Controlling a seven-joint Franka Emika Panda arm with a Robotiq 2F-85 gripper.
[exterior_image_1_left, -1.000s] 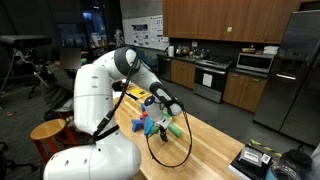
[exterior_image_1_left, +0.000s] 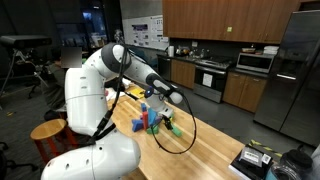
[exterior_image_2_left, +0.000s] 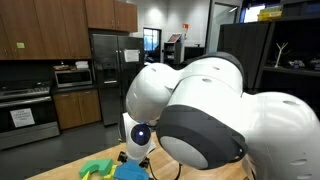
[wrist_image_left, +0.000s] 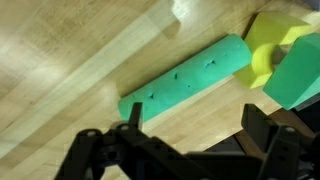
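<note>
A long green block (wrist_image_left: 186, 77) lies diagonally on the wooden table in the wrist view, below my gripper. The gripper is open, its dark fingers (wrist_image_left: 90, 146) spread apart with nothing held between them. Touching or nearly touching the green block's upper right end is a yellow arched block (wrist_image_left: 266, 46). A second green block (wrist_image_left: 296, 74) sits right beside the yellow one. In exterior view 1, blue blocks (exterior_image_1_left: 154, 121) and a red block (exterior_image_1_left: 145, 115) stand near the arm, and a green piece (exterior_image_1_left: 176, 131) lies to their right.
Bare table (exterior_image_1_left: 205, 150) stretches to the right of the blocks. Dark items (exterior_image_1_left: 292, 163) stand at the table's right end. A round orange-brown stool (exterior_image_1_left: 47, 130) is beyond the left side, and kitchen cabinets (exterior_image_1_left: 240, 92) line the back.
The arm has moved toward the back, bringing the gripper closer to the long green block. More of the blue and red blocks now shows in exterior view 1.
</note>
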